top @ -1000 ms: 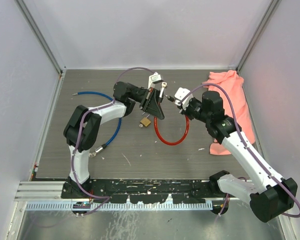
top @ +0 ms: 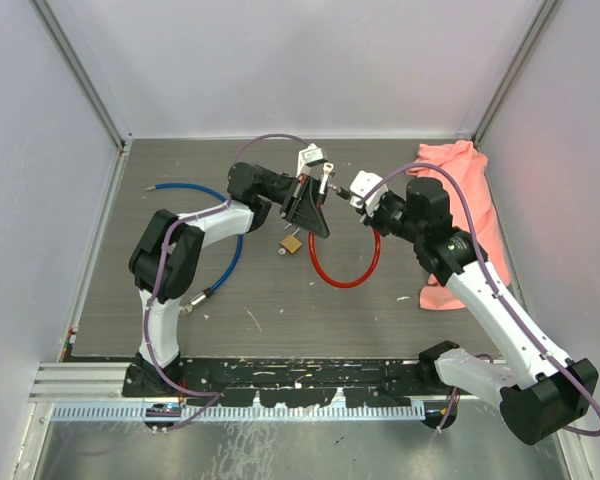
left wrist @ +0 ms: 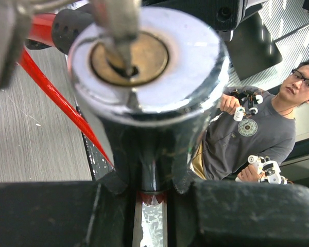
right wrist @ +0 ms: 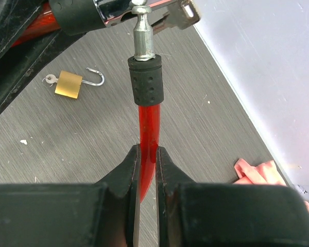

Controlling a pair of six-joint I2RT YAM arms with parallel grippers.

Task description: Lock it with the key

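In the left wrist view, my left gripper is shut on the chrome lock barrel [left wrist: 149,98] of a red cable lock, its brass keyhole face [left wrist: 149,60] towards the camera. A blurred metal key [left wrist: 113,20] stands at the keyhole; how deep it sits I cannot tell. The right wrist view shows the key's flat bow [right wrist: 181,14] beside the barrel. My right gripper is shut on the red cable [right wrist: 148,123] below its black collar. The cable's metal pin [right wrist: 143,38] points up towards the barrel; whether they touch is unclear.
A small brass padlock [top: 291,243] with an open shackle lies on the table below the left gripper. Left of it curves a blue cable [top: 230,262], and a pink cloth [top: 460,165] covers the right edge. The front middle of the table is mostly clear.
The right arm has shifted very slightly to the right, with the cable end still in its gripper. The left arm shows almost no movement.
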